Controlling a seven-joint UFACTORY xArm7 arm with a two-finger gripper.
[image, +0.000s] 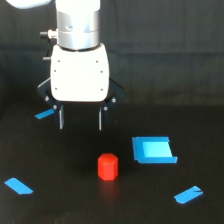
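My gripper (81, 120) hangs in the upper left of the camera view below the white arm, its two thin dark fingers spread wide and nothing between them. On the dark table, lower and to the right of it, stands a red block (107, 166), apart from the fingers. A light-blue square (156, 149) with a darker blue border lies to the right of the red block.
Flat blue strips lie on the table: one at the front left (18, 186), one at the front right (188, 195), and one behind the gripper at left (45, 114). The dark surface around the block is otherwise clear.
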